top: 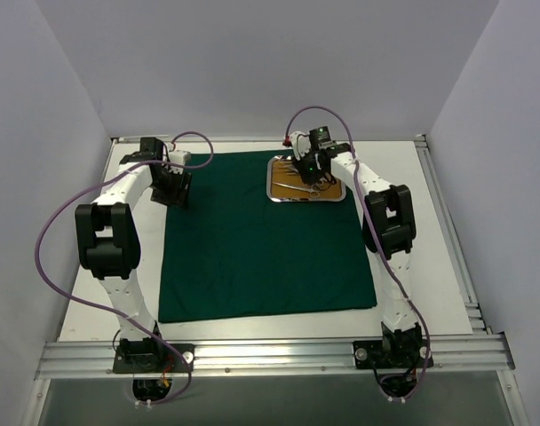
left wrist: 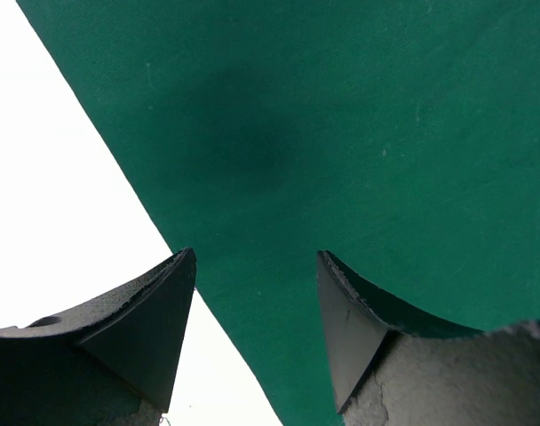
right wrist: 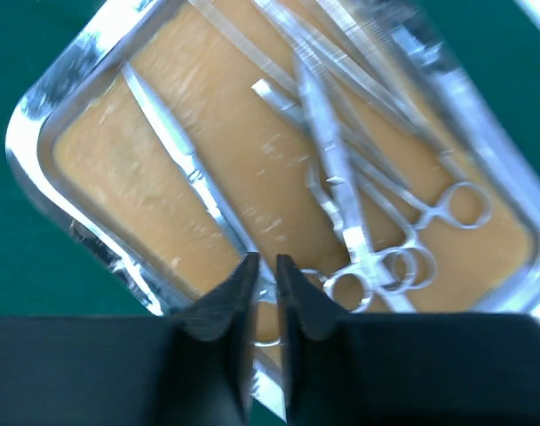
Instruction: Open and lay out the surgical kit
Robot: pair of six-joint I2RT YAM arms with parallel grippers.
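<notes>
A metal tray [top: 279, 196] with an orange lining lies at the back right of a green cloth [top: 261, 257], holding several instruments: scissors-like tools with ring handles and long thin pieces [right wrist: 176, 145]. My right gripper is over the tray, its fingertips a little apart above the lower end of the long instrument on the left side; whether it touches cannot be told. My left gripper is open at the cloth's back left edge, with only cloth between its fingers.
The cloth's middle and front are bare. White table [top: 412, 222] borders it, with walls behind and at both sides. Purple cables loop from both arms.
</notes>
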